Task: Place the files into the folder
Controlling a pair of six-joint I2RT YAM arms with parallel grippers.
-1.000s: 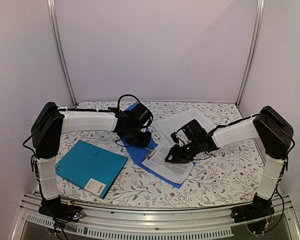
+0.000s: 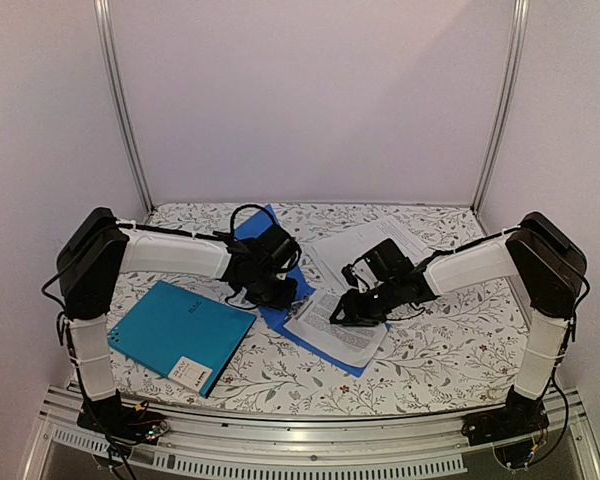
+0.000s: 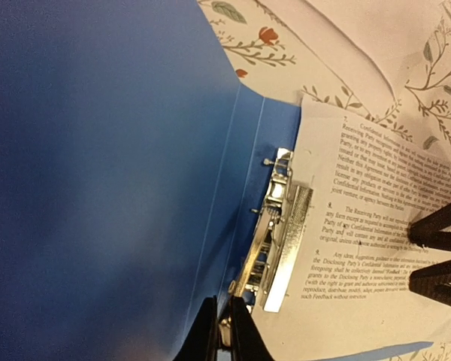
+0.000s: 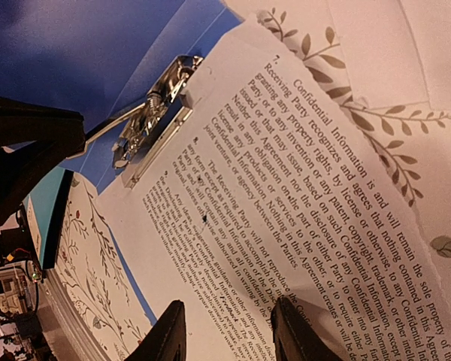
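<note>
An open blue folder (image 3: 113, 165) has a metal clip (image 3: 278, 226) along its spine, with printed pages (image 4: 270, 188) lying on its right side against the clip. My left gripper is at the lower end of the clip's lever, its fingers close together at the metal; whether they grip it is unclear. My right gripper rests low over the printed pages, its fingers part open with paper visible between them.
A teal folder (image 2: 180, 330) with a white label lies at the front left. More loose white papers (image 2: 360, 240) lie behind the pages. The front right of the patterned surface is clear.
My left gripper and wrist have moved slightly toward the front and left along the clip. The right arm looks still.
</note>
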